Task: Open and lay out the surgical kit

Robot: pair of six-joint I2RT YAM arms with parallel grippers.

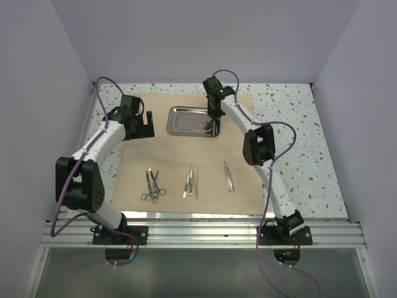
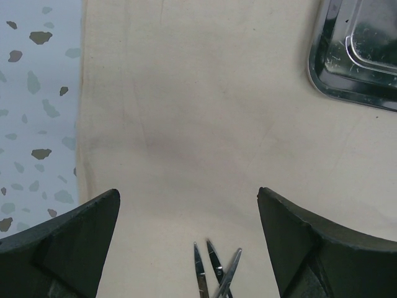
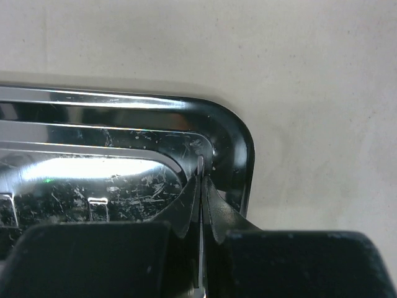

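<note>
The metal tray (image 1: 180,131) lies at the back of the beige cloth. My right gripper is shut over the tray's right end. A thin metal instrument (image 3: 200,162) shows along the line between its fingers, its tip just past them; most of it is hidden. My left gripper is open above the cloth, left of the tray, with nothing between its fingers. At the cloth's front left lie scissors-like instruments (image 1: 153,186), whose tips (image 2: 217,267) enter the left wrist view. Slim instruments (image 1: 191,181) lie front centre, tweezers-like ones (image 1: 229,177) front right.
Beneath everything is the beige cloth (image 1: 155,158) on a speckled table (image 1: 304,149). Bare cloth separates the tray from the front instruments. The table's right side is clear, and grey walls (image 1: 192,37) stand at the back and sides.
</note>
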